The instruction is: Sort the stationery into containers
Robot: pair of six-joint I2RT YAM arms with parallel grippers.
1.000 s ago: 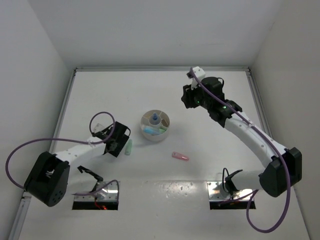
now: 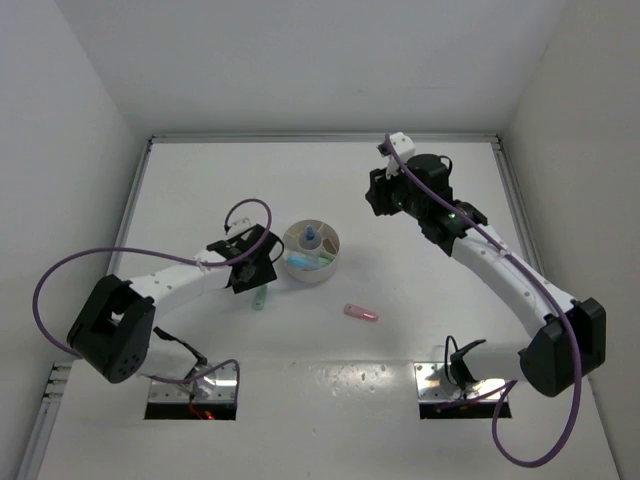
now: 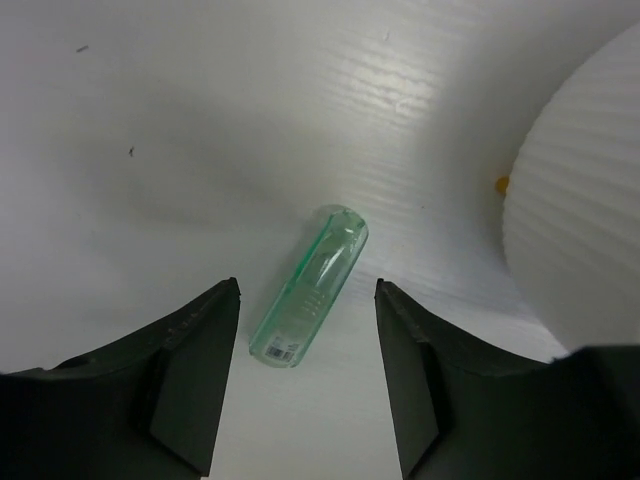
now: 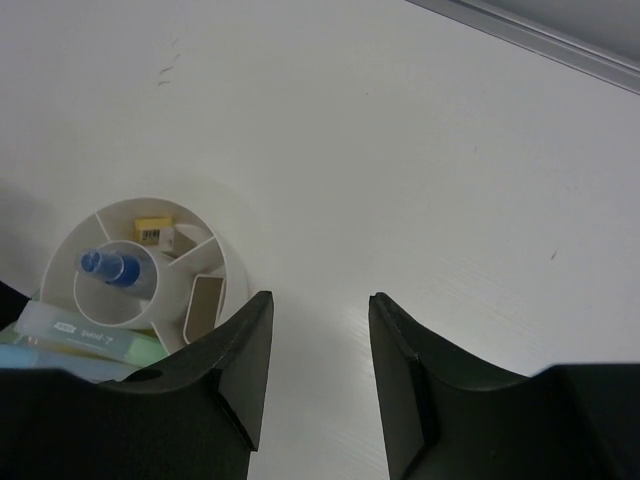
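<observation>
A round white divided container holds blue, green and yellow stationery, seen close up in the right wrist view. A green translucent piece lies on the table left of the container, between and beyond the open fingers of my left gripper, which hangs over it with nothing held. In the top view a pink piece lies to the lower right of the container. My right gripper is open and empty, raised at the upper right of the container.
The table is clear at the back and on the right beneath the right arm. A metal rail runs along the back edge. Pale walls surround the workspace.
My left gripper has moved right and toward the back, from left of the green piece to above it beside the container. The right arm is almost unchanged.
</observation>
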